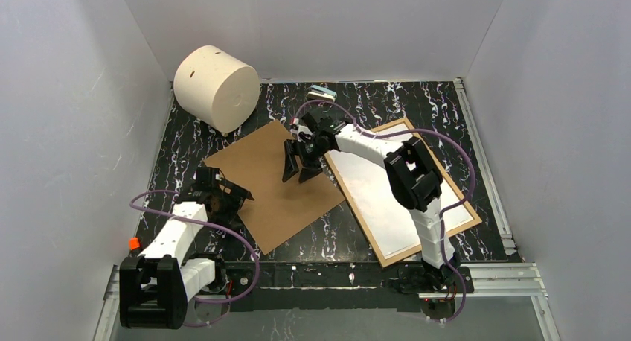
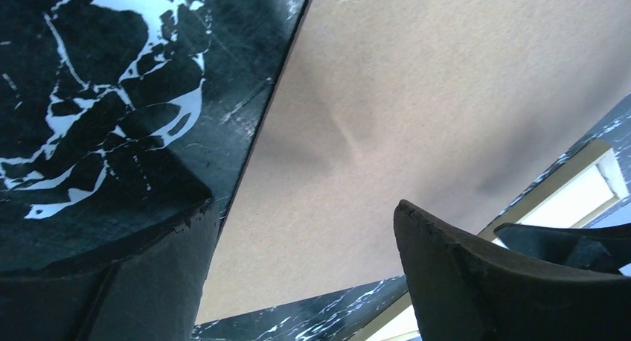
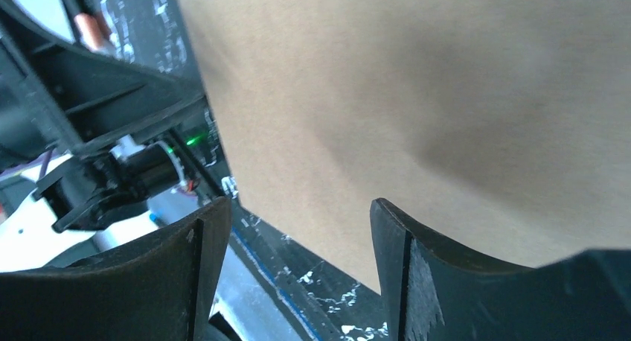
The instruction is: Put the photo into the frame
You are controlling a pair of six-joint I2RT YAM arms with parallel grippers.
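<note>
A flat brown board (image 1: 298, 211) lies turned at an angle on the dark marbled table. Beside it on the right is the light wooden frame (image 1: 360, 222), enclosing a plain white sheet (image 1: 387, 199); whether this is the photo I cannot tell. My left gripper (image 1: 241, 205) is over the board's left edge. In the left wrist view its open fingers (image 2: 454, 274) have marble on one side, board on the other and nothing held. Above the board's right part, my right gripper (image 1: 295, 177) also stands open and empty, its fingers (image 3: 171, 281) spread over the brown surface.
A big white cylinder (image 1: 216, 89) lies at the back left. A small light-blue and white object (image 1: 321, 93) sits at the back edge. The right forearm (image 1: 413, 170) crosses above the frame. Grey walls (image 1: 573, 118) enclose the table.
</note>
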